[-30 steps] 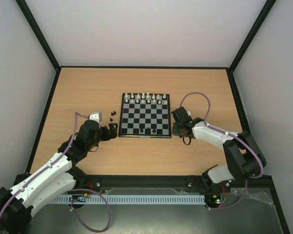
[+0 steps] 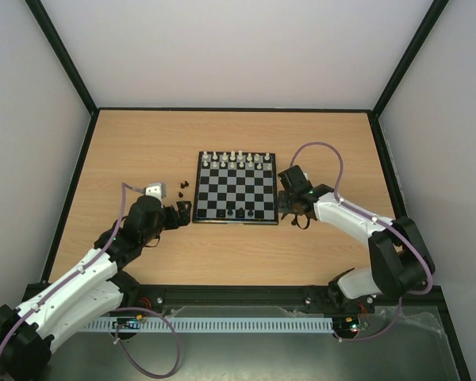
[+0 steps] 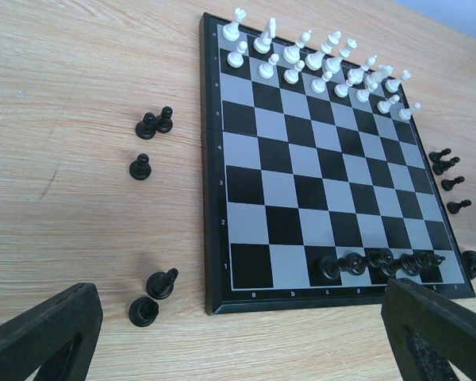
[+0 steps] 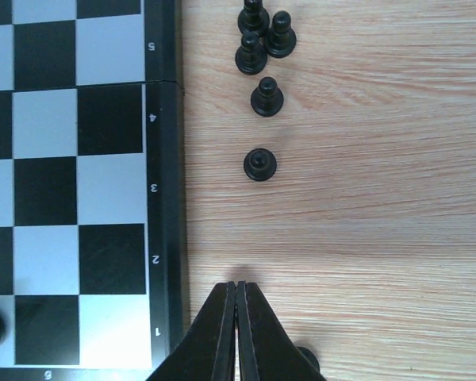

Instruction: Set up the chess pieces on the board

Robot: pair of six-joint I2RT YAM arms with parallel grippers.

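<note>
The chessboard (image 2: 236,190) has white pieces (image 3: 266,67) on its far ranks and black pieces (image 3: 357,264) along its near rank. Loose black pieces (image 3: 140,167) lie left of it; others (image 4: 266,97) stand off its right edge. My left gripper is open over the table beside the board's left side, nothing between its fingers. My right gripper hangs by the board's right edge near rank 1, its fingertips shut together; anything held is hidden. A black piece (image 4: 308,357) shows partly behind it.
Bare wood (image 2: 159,135) surrounds the board, with free room behind and in front. Dark frame edges and walls bound the table.
My right wrist and arm have shifted slightly upward and to the right in the top view. The left arm and the board look unchanged.
</note>
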